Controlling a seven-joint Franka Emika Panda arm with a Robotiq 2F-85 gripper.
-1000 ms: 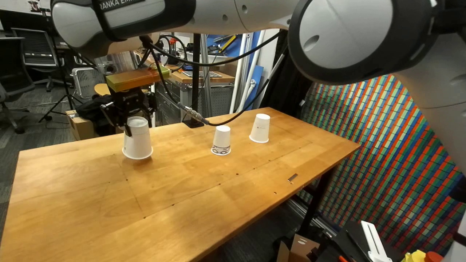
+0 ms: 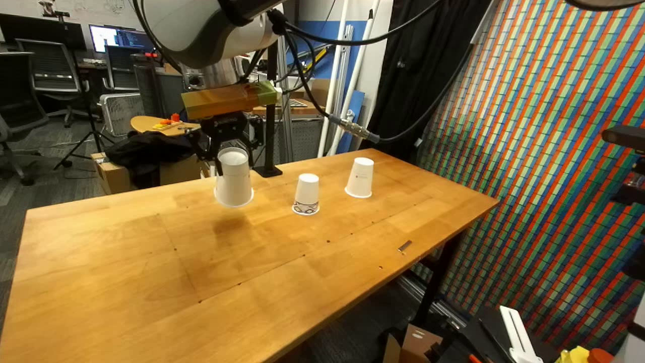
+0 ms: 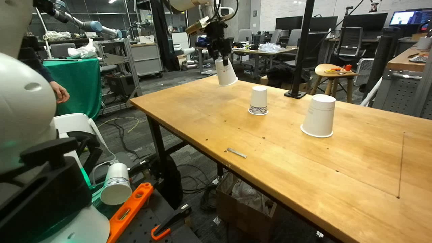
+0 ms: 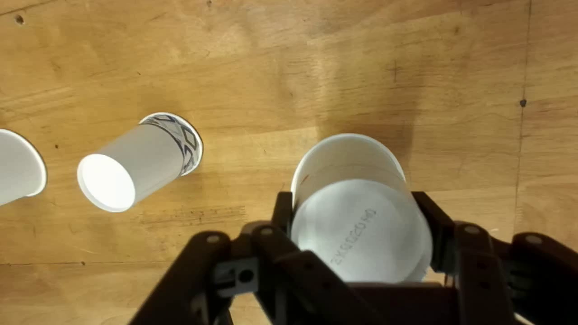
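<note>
My gripper (image 2: 234,158) is shut on a white paper cup (image 2: 233,184), which hangs upside down above the table. In the wrist view the cup's printed base (image 4: 360,233) faces the camera between the fingers. Exterior view 2 shows this held cup (image 3: 226,73) slightly tilted, its open rim downward. To the right of it in exterior view 1, a smaller white cup with a dark patterned band (image 2: 306,193) stands upside down on the table. Farther right is a plain white cup (image 2: 360,178), also inverted; only part of this plain cup (image 4: 19,168) shows in the wrist view.
The wooden table (image 2: 181,260) is mostly bare, with wide free room at its left and front. A small metal strip (image 3: 237,152) lies near one edge. A black post (image 3: 301,52) rises from the table's edge behind the cups.
The gripper has carried the cup up and to the right in exterior view 1, toward the patterned cup. The two standing cups have not moved.
</note>
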